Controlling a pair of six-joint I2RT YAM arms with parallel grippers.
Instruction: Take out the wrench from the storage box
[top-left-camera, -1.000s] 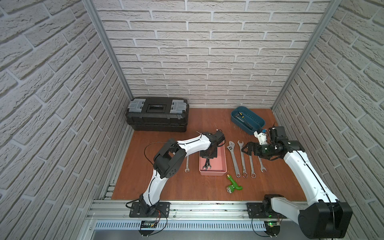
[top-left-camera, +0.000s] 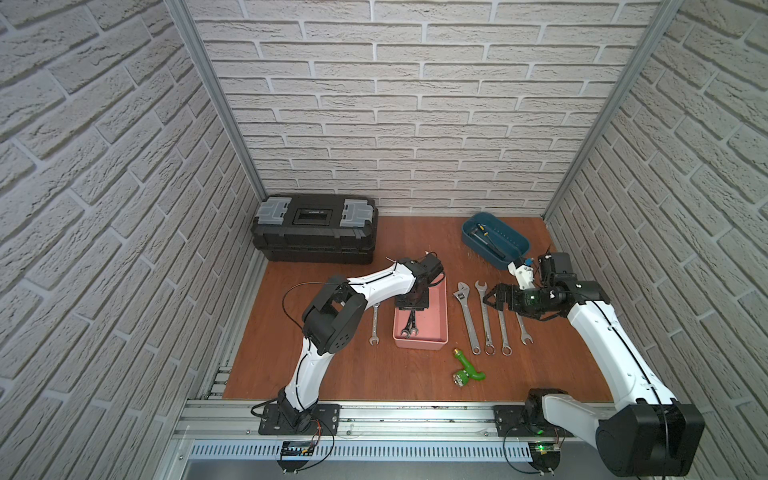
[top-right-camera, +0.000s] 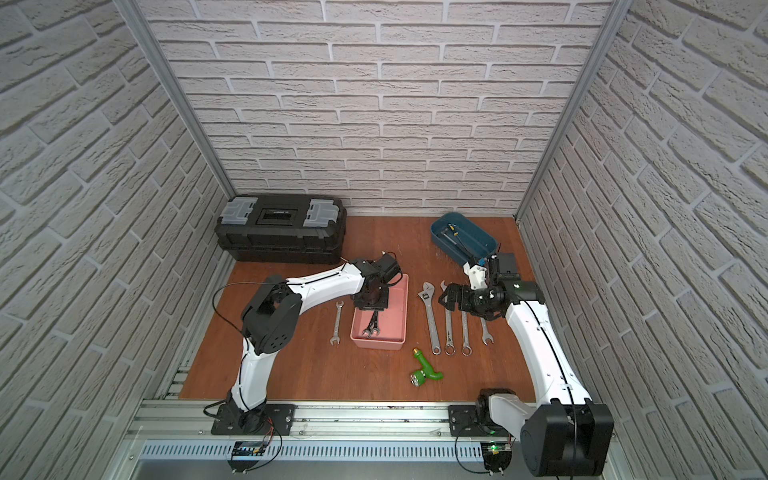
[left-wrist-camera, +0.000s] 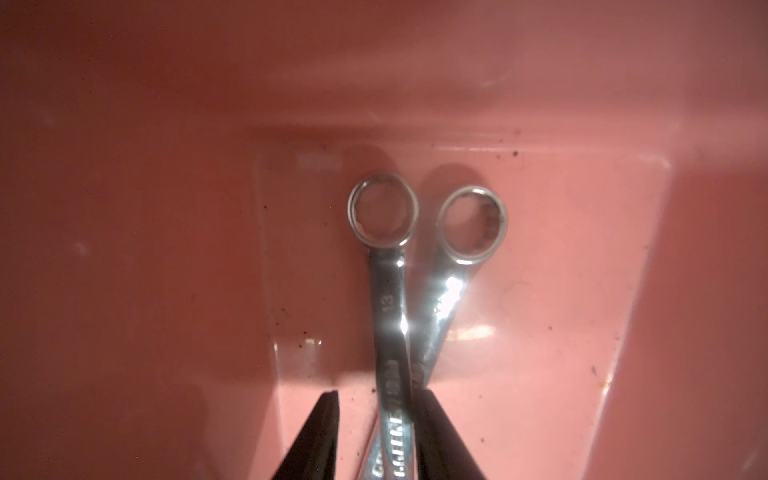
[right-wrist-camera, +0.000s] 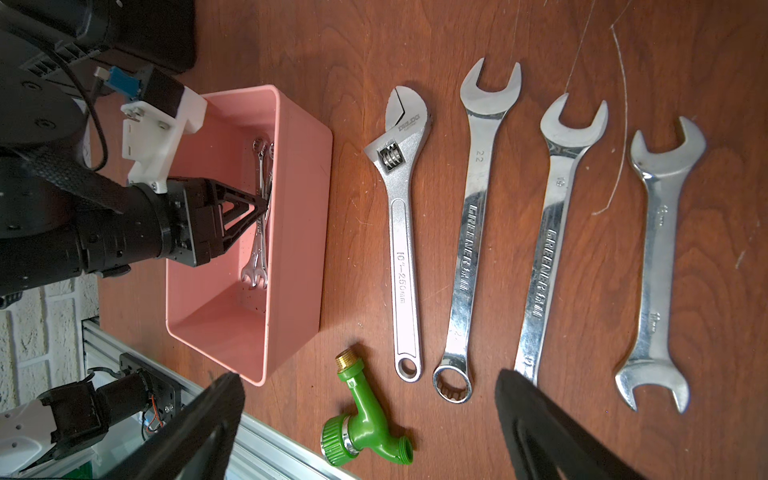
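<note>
In the pink storage box (right-wrist-camera: 297, 224) two crossed combination wrenches lie on the floor, a top wrench (left-wrist-camera: 388, 304) marked 13 and a second wrench (left-wrist-camera: 448, 296) beneath it. My left gripper is down inside the box with open fingers, one on each side of the top wrench's shank, the right one very close to it. My right gripper stands open above the wrenches on the table, right of the box.
An adjustable wrench (right-wrist-camera: 400, 264) and several wrenches lie right of the box, another (top-right-camera: 337, 320) left of it. A green nozzle (right-wrist-camera: 368, 424) lies in front. A black toolbox (top-left-camera: 314, 240) and blue bin (top-left-camera: 504, 236) stand at the back.
My left gripper and the pink box have shifted a little to the left since a second ago. The right arm has not visibly moved.
</note>
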